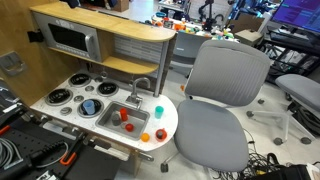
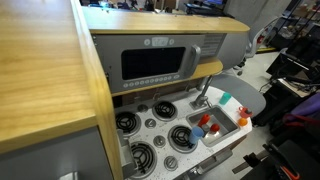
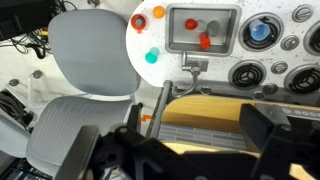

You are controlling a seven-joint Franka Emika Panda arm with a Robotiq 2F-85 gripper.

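Observation:
My gripper stands open in the wrist view, its dark fingers wide apart at the lower edge, with nothing seen held between them. It looks down from above the wooden shelf of a toy kitchen. In the sink [image 1: 108,127] lie red objects, one of them a red piece [image 3: 205,41], and a greyish cup [image 1: 116,118]. A blue cup [image 3: 261,29] rests on a stove burner. On the rounded white counter end are a teal cup [image 1: 158,111], an orange ball [image 1: 160,133] and a red tomato-like item [image 1: 145,137].
A faucet [image 1: 142,84] rises behind the sink. The microwave [image 2: 155,62] hangs under the wooden top shelf [image 1: 120,24]. A grey office chair [image 1: 225,85] stands close to the counter's rounded end. Cables [image 1: 275,163] lie on the floor.

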